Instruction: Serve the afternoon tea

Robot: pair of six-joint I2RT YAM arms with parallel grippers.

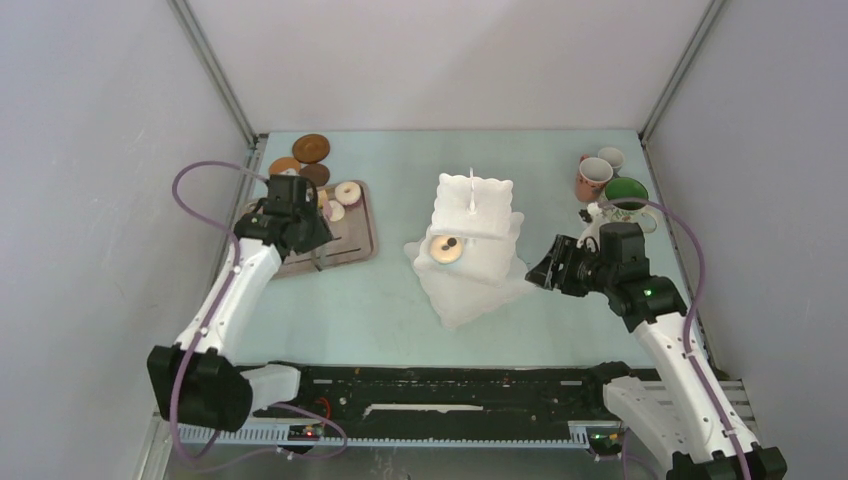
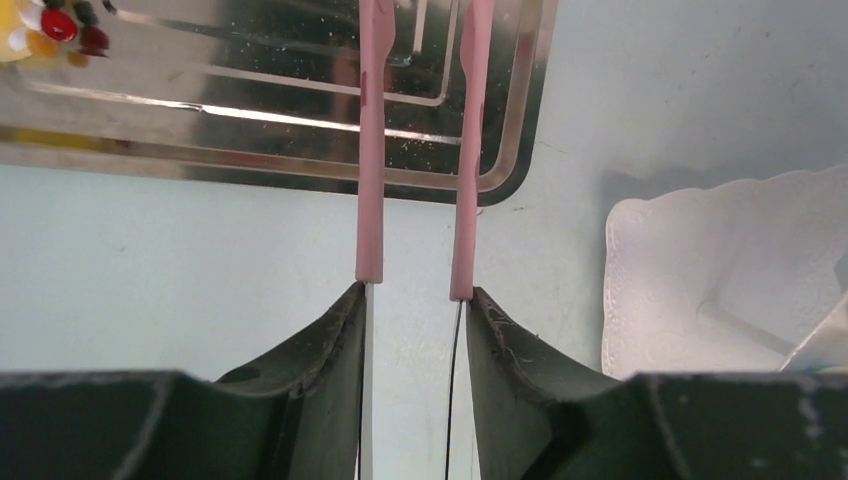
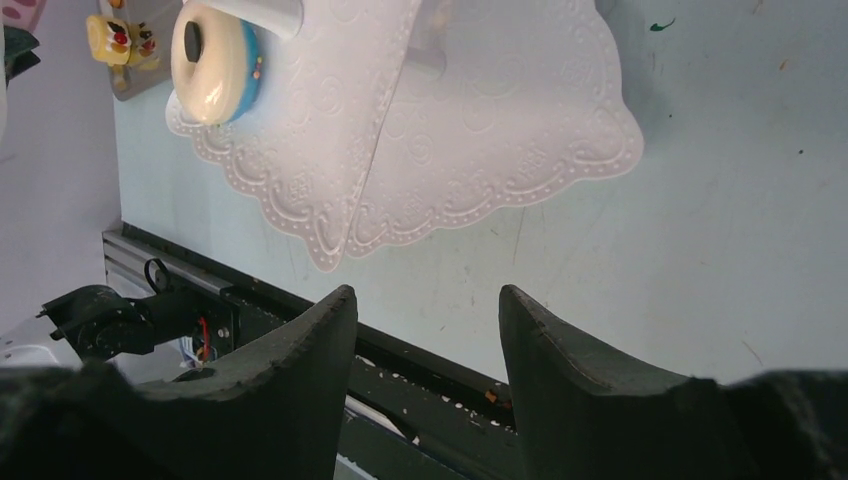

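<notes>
My left gripper is shut on a pair of tongs with pink tips [image 2: 371, 190]; their two arms stand apart with nothing between them. In the top view this gripper [image 1: 318, 240] is over the front of the metal tray [image 1: 369, 235], partly covering it. A pale donut [image 1: 347, 193] and other sweets lie on the tray. The white tiered stand [image 1: 478, 262] occupies the table's middle, carrying one cream donut [image 1: 446, 249] with a blue underside on a lower tier. Right of the stand, my right gripper hangs open and empty.
Brown and tan round coasters [image 1: 311, 149] lie behind the tray. Cups stand at the back right, among them a pink mug [image 1: 592, 178] and a green-lined cup [image 1: 627, 192]. The table front is clear.
</notes>
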